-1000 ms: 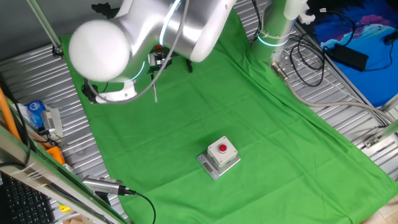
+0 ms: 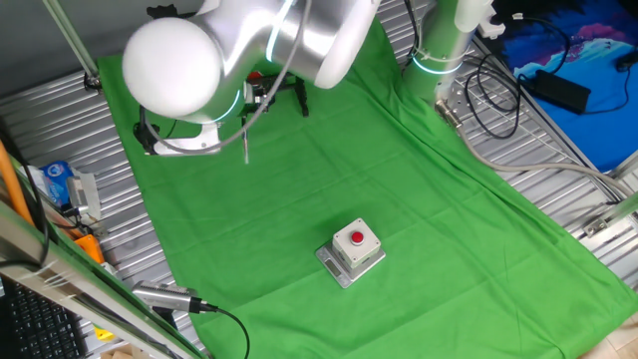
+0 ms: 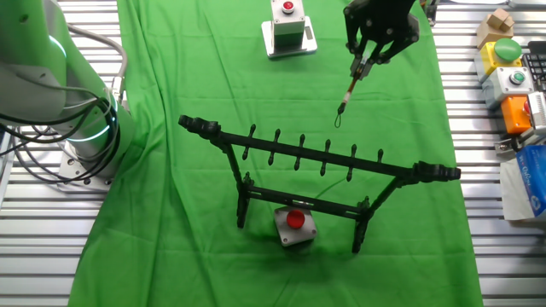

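In exterior view 2 my gripper (image 3: 363, 65) is shut on a slim brush-like stick (image 3: 349, 95). A thin cord loop hangs at the stick's free end, pointing down and toward the rack. A black rack (image 3: 341, 160) with several pegs along its top bar stands on the green cloth, apart from the stick. In exterior view 1 the arm covers my gripper and much of the rack; the stick (image 2: 246, 150) shows below the arm as a thin pale line.
A white box with a red button (image 2: 357, 239) stands on a metal plate on the green cloth (image 2: 449, 259). Another red-button box (image 3: 295, 227) sits beneath the rack. Several coloured button boxes (image 3: 505, 85) line the table's side. Open cloth surrounds the plate.
In exterior view 1 the arm has shifted slightly right; its rounded joint has risen a little in the picture. The stick has barely moved. The button box has stayed in place.
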